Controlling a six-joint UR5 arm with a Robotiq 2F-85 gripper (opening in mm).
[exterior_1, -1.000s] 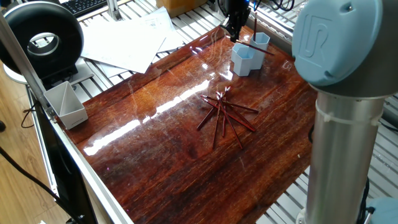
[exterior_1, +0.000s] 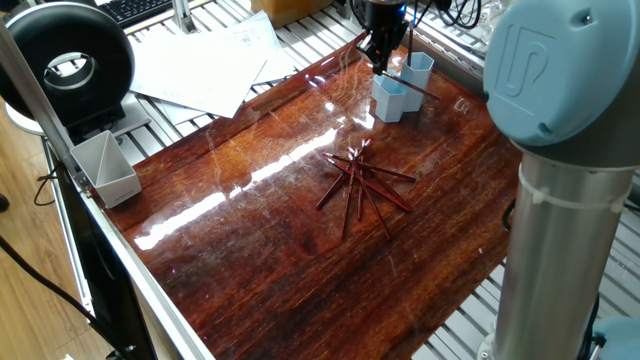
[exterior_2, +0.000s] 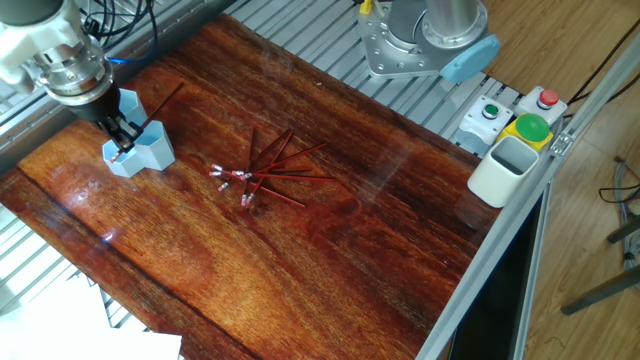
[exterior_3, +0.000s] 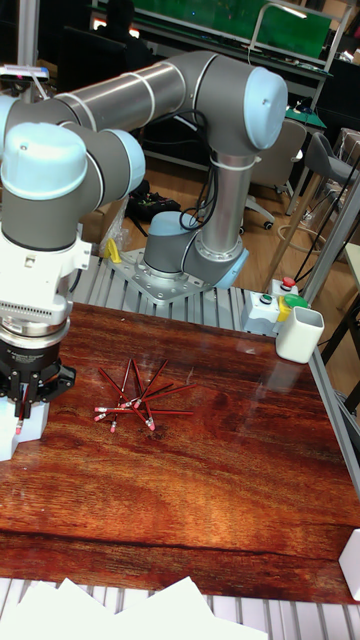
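My gripper (exterior_2: 130, 140) is at the left in exterior view 2, low over a pale blue holder (exterior_2: 157, 150) made of joined hexagonal cups. It looks shut on a dark red pencil (exterior_2: 168, 101), which slants across the holder rather than standing upright. In exterior view 1 this held pencil (exterior_1: 420, 88) reaches past the cups to the right, and another thin stick (exterior_1: 410, 45) rises from the rear cup. Several red pencils (exterior_1: 362, 185) lie crossed in a loose pile mid-table, white-banded ends bunched together. The fingertips are small and dark here.
A white open container (exterior_1: 106, 170) stands at the table's left edge, and another white cup (exterior_2: 503, 172) is near the button boxes (exterior_2: 528, 130). Paper sheets (exterior_1: 195, 75) lie beyond the table edge. Much of the wooden tabletop (exterior_1: 250, 270) is bare.
The gripper and its pencil have come down slightly toward the holder, and the arm's blue joint cover has shifted right. The pile and holder look unmoved.
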